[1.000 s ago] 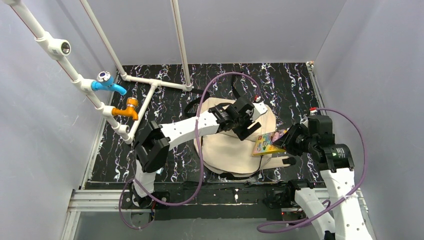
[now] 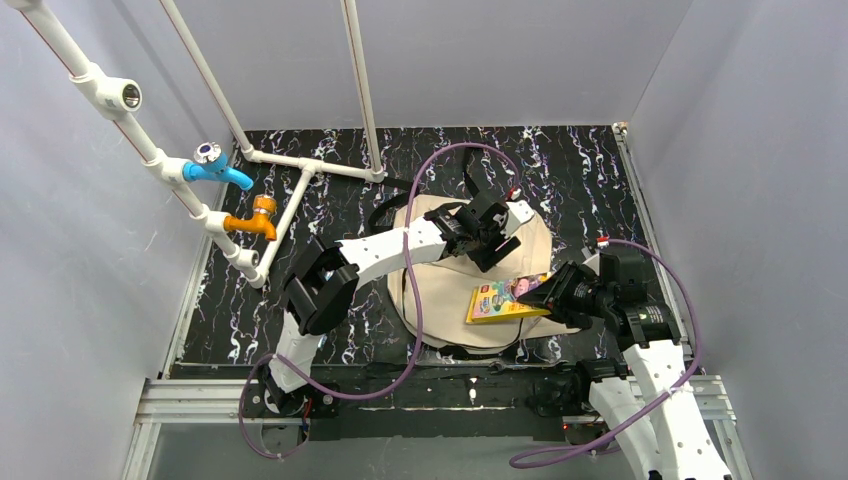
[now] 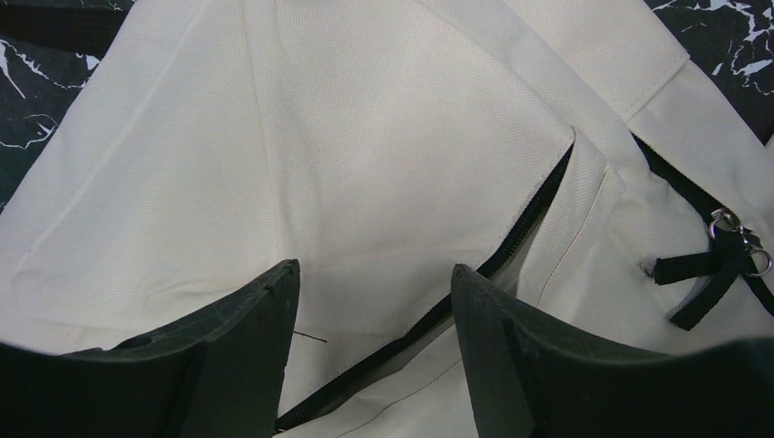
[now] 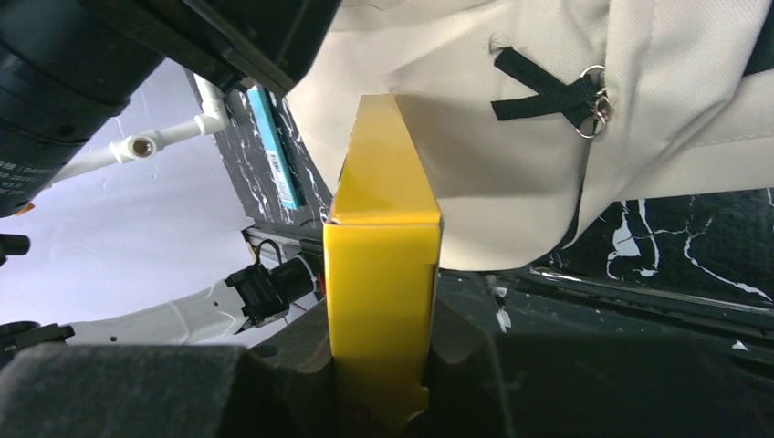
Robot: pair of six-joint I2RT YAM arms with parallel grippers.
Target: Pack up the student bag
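The cream student bag lies flat on the dark marbled table, its black-zipped pocket slightly parted. My left gripper stands open over that zip line, with fabric showing between its fingers; whether they touch it I cannot tell. A yellow boxed puzzle or book with a colourful printed face is held by my right gripper, shut on one end. The box reaches left over the lower half of the bag, and in the right wrist view its narrow yellow side faces the camera.
A blue packaged item lies on the table left of the bag. White pipes with a blue tap and an orange tap stand at the left. Bare table shows at the upper right.
My right gripper has carried the yellow box left and slightly down across the bag.
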